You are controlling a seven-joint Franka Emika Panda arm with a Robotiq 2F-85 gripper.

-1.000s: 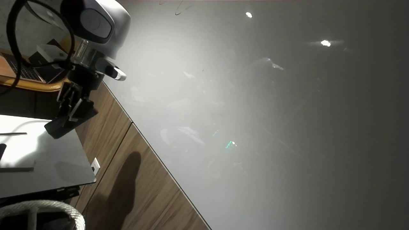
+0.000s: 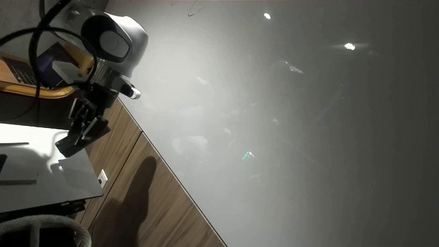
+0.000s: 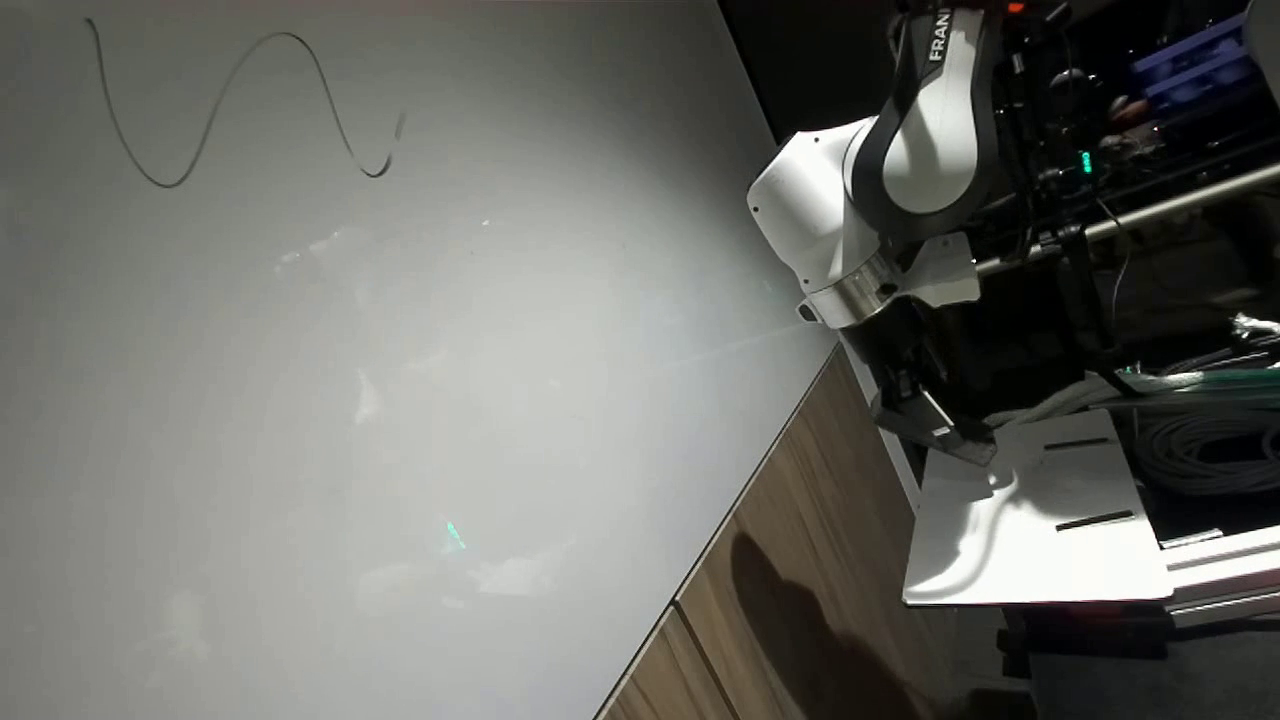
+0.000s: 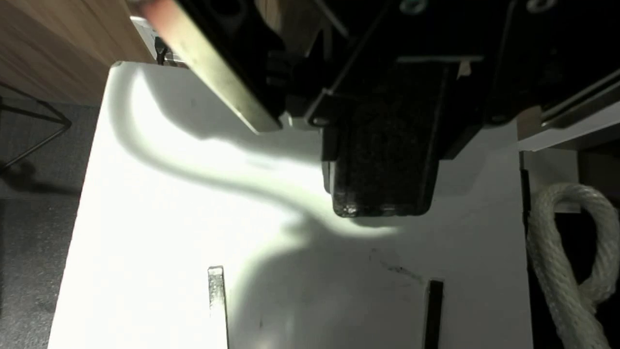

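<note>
My gripper is shut on a black, block-shaped object (image 4: pixel 383 180) that looks like an eraser. In exterior view 1 the block (image 2: pixel 70 144) hangs tilted over the white tabletop (image 2: pixel 78 181), near its edge by the wall. Exterior view 2 has the block (image 3: pixel 963 446) low over the far left corner of the same top. Whether it touches the surface cannot be told. A large whiteboard (image 3: pixel 504 360) fills the wall and carries one wavy dark line (image 3: pixel 214 120) at the upper left.
Two narrow bars (image 4: pixel 434 314) lie on the tabletop, away from the block. White rope (image 4: pixel 549 244) hangs beside it at the right. Wood panelling (image 2: pixel 135 197) with an outlet (image 2: pixel 102 177) runs below the whiteboard. The tabletop's middle is clear.
In exterior view 1 the arm and the held block have shifted right and downward, bringing the block lower in view. The grip looks the same.
</note>
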